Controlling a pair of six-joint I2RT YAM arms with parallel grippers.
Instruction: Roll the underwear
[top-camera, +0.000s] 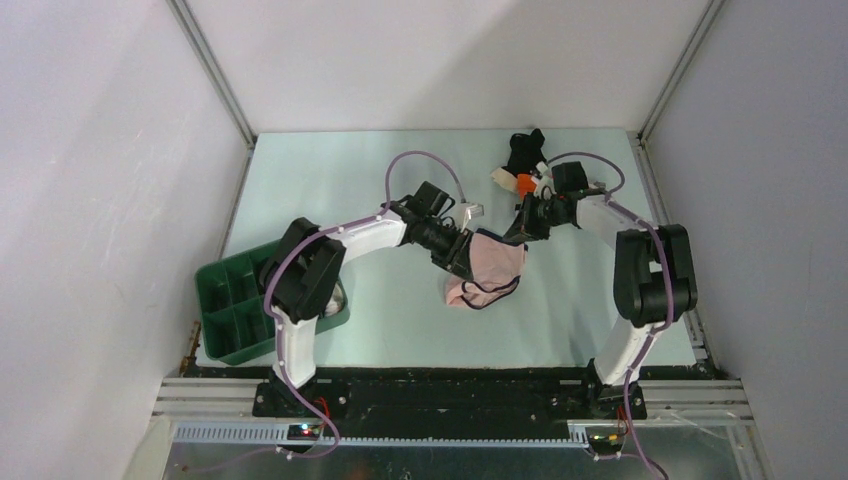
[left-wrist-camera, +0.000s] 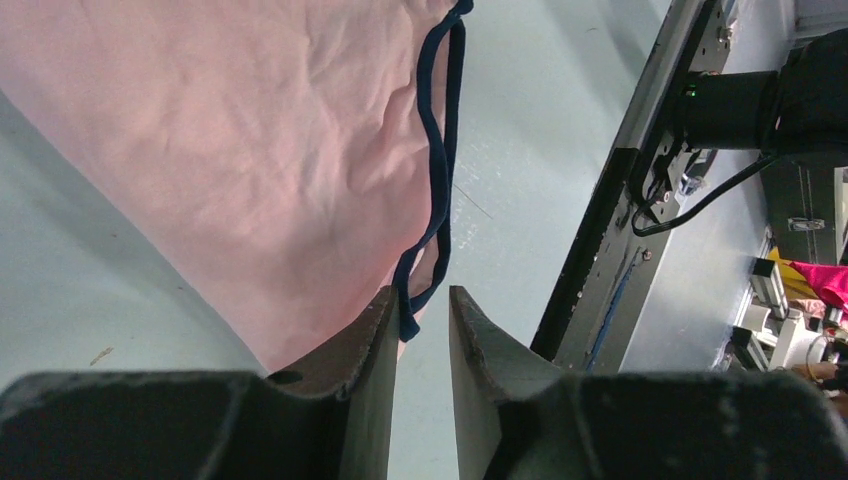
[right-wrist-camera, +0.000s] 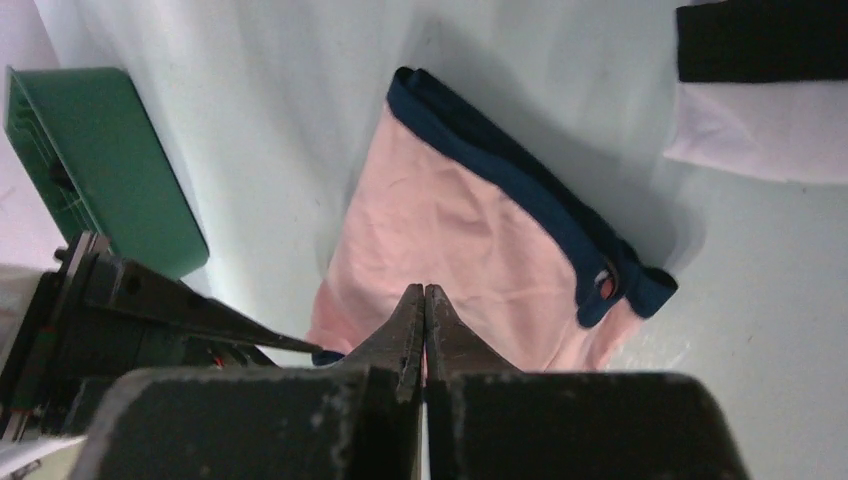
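Observation:
The pink underwear (top-camera: 498, 262) with navy trim lies folded on the table, between my two grippers in the top view. My left gripper is over its left side, fingers a narrow gap apart. A navy trim end (left-wrist-camera: 408, 328) shows by one fingertip; whether it is gripped is unclear. My right gripper has its tips together over the pink cloth, with nothing seen between them. Ahead of those tips runs the navy waistband (right-wrist-camera: 490, 165). From the right wrist view, the left gripper's dark finger reaches the cloth's edge at the left.
A green divided box (top-camera: 232, 345) stands at the left, partly under the left arm. Black cloth (top-camera: 525, 152) and an orange piece (top-camera: 526, 184) lie at the back right. A black-and-white item (right-wrist-camera: 760, 125) is near the underwear. The table's front middle is clear.

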